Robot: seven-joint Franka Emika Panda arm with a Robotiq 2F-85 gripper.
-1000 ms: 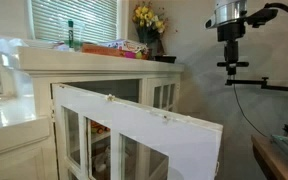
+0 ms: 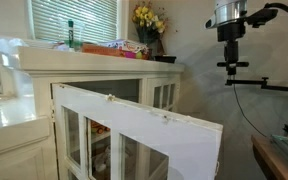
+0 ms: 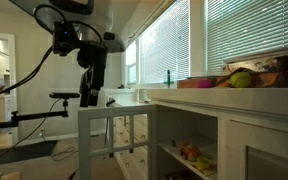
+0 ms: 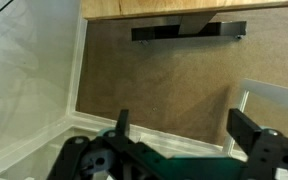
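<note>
A white cabinet door [image 2: 164, 125] with glass panes swings out from the counter and stands open; its frame [image 3: 112, 113] also shows in exterior view 2. My gripper [image 2: 231, 76] points down, above and beyond the door's free end in exterior view 1. In the wrist view my gripper is open, its black fingers [image 4: 122, 122] set well apart, with nothing between them. A pale strip [image 4: 235, 112], seemingly the door's edge, runs near the right finger. I cannot tell exactly how far the gripper is from the door.
Inside the cabinet lie several colourful items [image 3: 195, 156]. On the counter are a green bottle [image 2: 71, 35], flowers [image 2: 149, 18] and boxes. A wooden tabletop [image 4: 124, 8] with a dark bar [image 4: 189, 32] borders the wrist view's top. Beige carpet lies below.
</note>
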